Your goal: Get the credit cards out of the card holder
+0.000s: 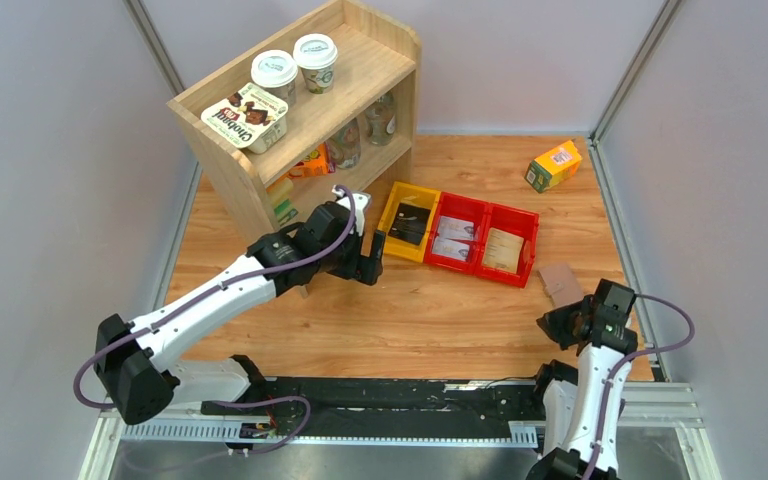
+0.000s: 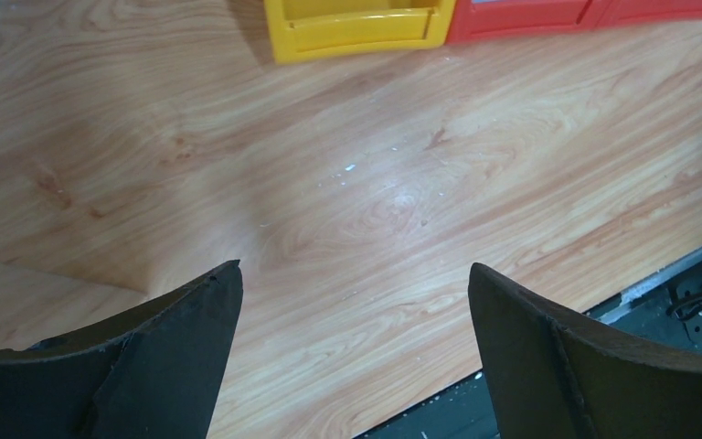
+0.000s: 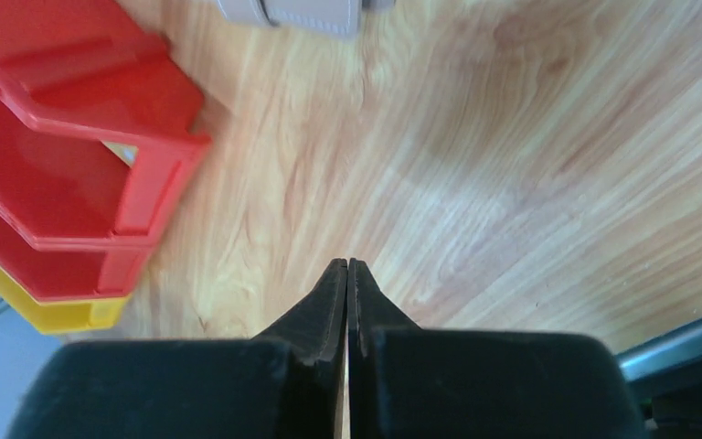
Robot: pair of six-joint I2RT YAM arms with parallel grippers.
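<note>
The pinkish-brown card holder [image 1: 561, 284] lies on the table to the right of the red bins, just beyond my right gripper [image 1: 543, 329]. In the right wrist view only the lower edge of the card holder [image 3: 315, 13] shows, at the top. The fingertips of my right gripper meet there with nothing between them, and bare wood lies ahead of them. Over the table left of centre, my left gripper is open and empty. No cards from the holder can be made out.
Joined yellow [image 1: 396, 245] and red bins [image 1: 528, 262] stand mid-table, with flat items and cards inside. A wooden shelf [image 1: 250, 200] rises beside the left arm. At the back right sits a yellow box [image 1: 554, 166]. Clear wood spans the table's front.
</note>
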